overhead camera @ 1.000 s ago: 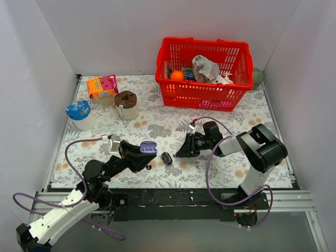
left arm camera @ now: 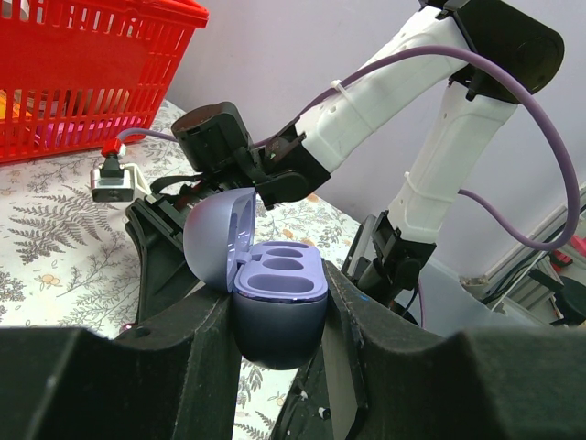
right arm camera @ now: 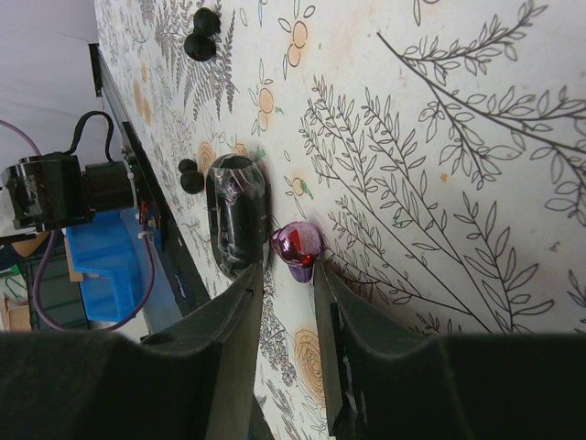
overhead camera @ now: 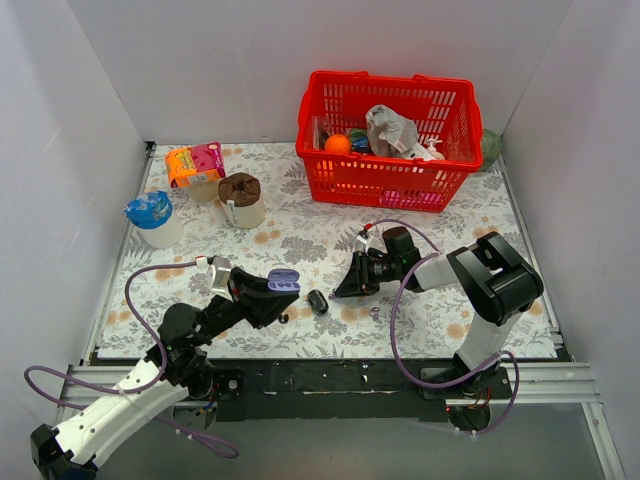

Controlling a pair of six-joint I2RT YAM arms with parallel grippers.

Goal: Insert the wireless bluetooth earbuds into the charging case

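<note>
The lavender charging case has its lid up and its wells showing, with my left gripper shut on its lower body. From above, the case is held over the left front of the table. A purple earbud lies on the patterned cloth, just beyond the fingertips of my right gripper. Those fingers are part open, and the earbud's stem points back toward the gap between them. Another small purple earbud rests on the cloth to the right, near the front edge.
A black case lies close to the left of the right fingers, with small black earbuds farther off. A red basket fills the back. Jars, including a brown-lidded one, stand at back left.
My right gripper has shifted very slightly toward the back, down by the earbud. The left arm and the case have stayed put.
</note>
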